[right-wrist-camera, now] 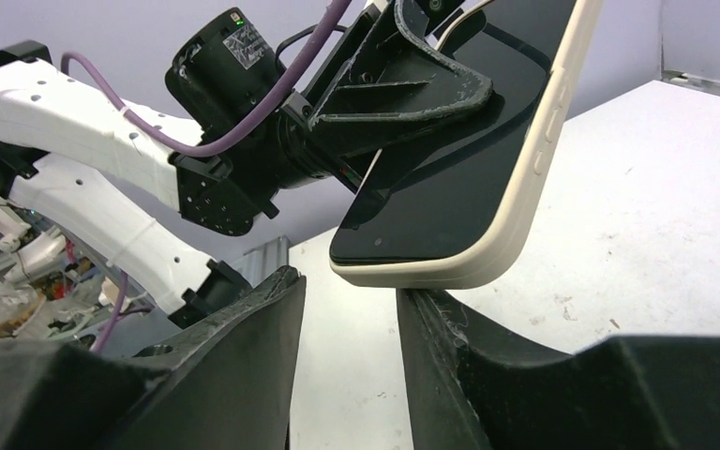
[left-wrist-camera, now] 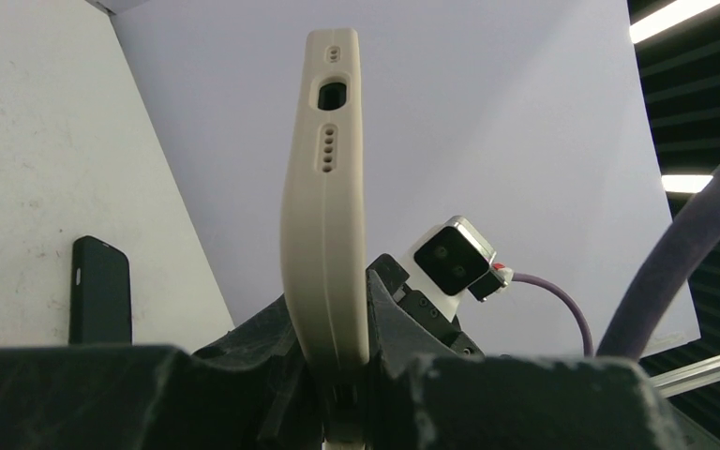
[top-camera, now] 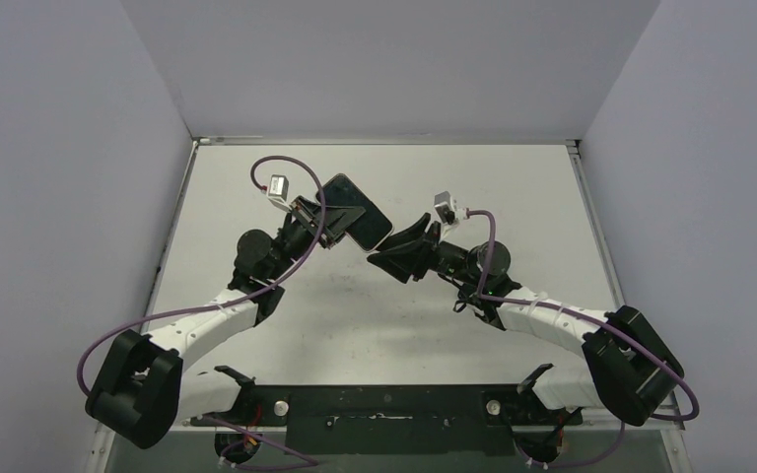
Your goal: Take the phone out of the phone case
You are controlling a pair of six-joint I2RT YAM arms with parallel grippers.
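The phone point(right-wrist-camera: 459, 202), its dark screen facing up, sits in a cream case point(right-wrist-camera: 499, 251) with its rim around it. Shut across phone and case is my left gripper point(top-camera: 351, 219), one finger over the screen; the other finger is hidden in the top view. The cream edge of the case point(left-wrist-camera: 326, 216), with port and speaker holes, rises between its fingers in the left wrist view. My right gripper is open at the near end of the case, nothing between its fingers. Whether its right fingertip touches the case I cannot tell.
Both are held above a white table point(top-camera: 355, 335), bare around the arms in the top view. A dark rounded block point(left-wrist-camera: 101, 291) shows against the table in the left wrist view; what it is I cannot tell. Grey walls enclose the table.
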